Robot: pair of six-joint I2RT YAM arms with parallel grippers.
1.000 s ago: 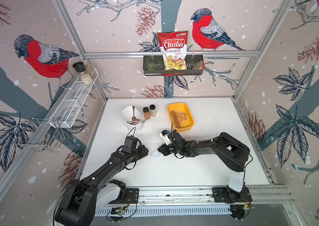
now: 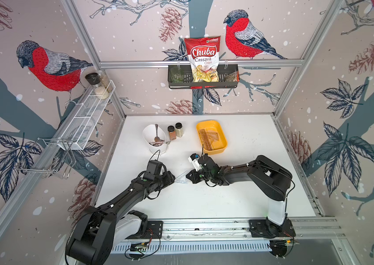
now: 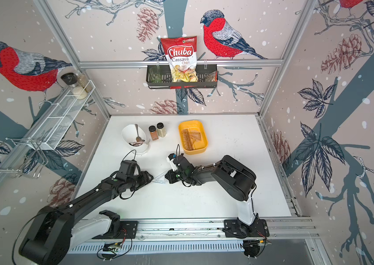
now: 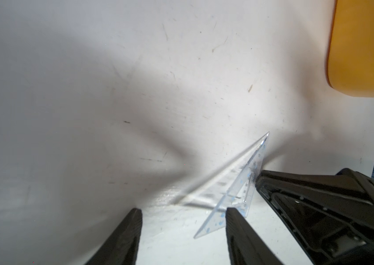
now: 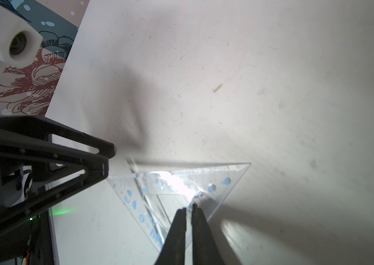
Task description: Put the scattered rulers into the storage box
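A clear triangular ruler with blue dots (image 5: 151, 178) is tilted above the white table between the two arms. My right gripper is shut on the middle of one of its sides. Facing it, my left gripper has its fingers apart, with a corner of the ruler (image 4: 235, 192) close to its tips; whether they touch it I cannot tell. At the back stands the yellow-orange storage box (image 2: 222, 134), holding a brown ruler (image 2: 206, 140) and a triangular piece (image 2: 213, 136).
A white bowl (image 2: 147, 132) with utensils stands back left, beside two spice jars (image 2: 171, 133). My right arm reaches in just in front of the storage box. Bare table lies at the front and on the right.
The ruler's left corner now reaches closer to my left gripper, and the ruler shows more tilted. My right gripper has shifted very slightly; the box and bowl have stayed put.
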